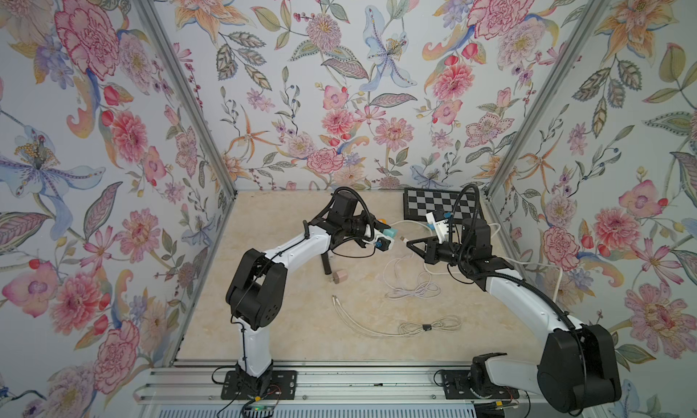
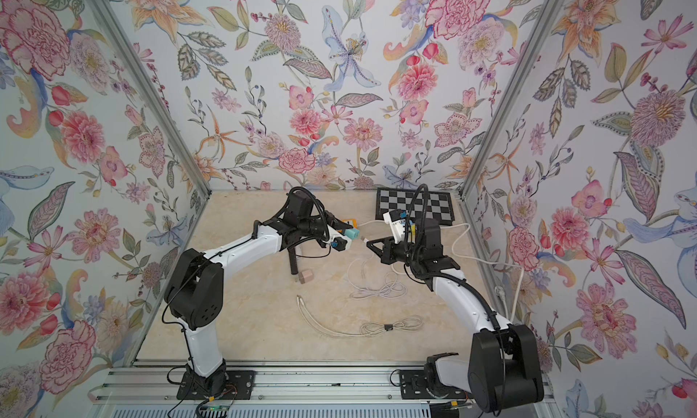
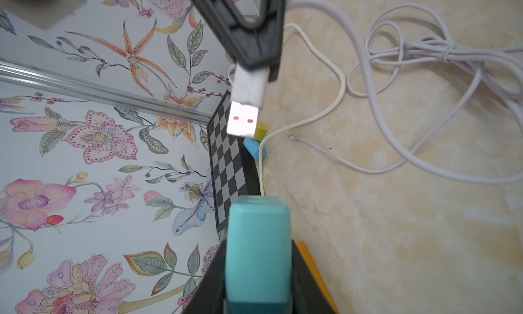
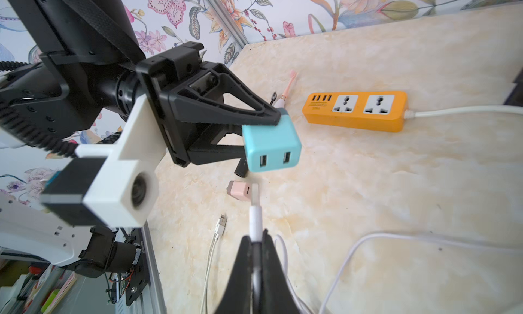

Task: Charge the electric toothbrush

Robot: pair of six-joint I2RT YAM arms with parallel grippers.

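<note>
My left gripper (image 1: 381, 233) is shut on a teal USB charger (image 4: 270, 147), its two ports facing my right gripper. My right gripper (image 1: 409, 245) is shut on a white cable's USB-A plug, which points toward the charger but is apart from it, lower in the right wrist view. The pink-headed electric toothbrush (image 4: 289, 87) lies on the table behind my left gripper, its lower part partly hidden.
An orange power strip (image 4: 354, 117) lies at the back, near a checkered board (image 2: 414, 200). A pink plug (image 4: 239, 190) sits below the left gripper; coiled cables (image 1: 428, 327) lie in front.
</note>
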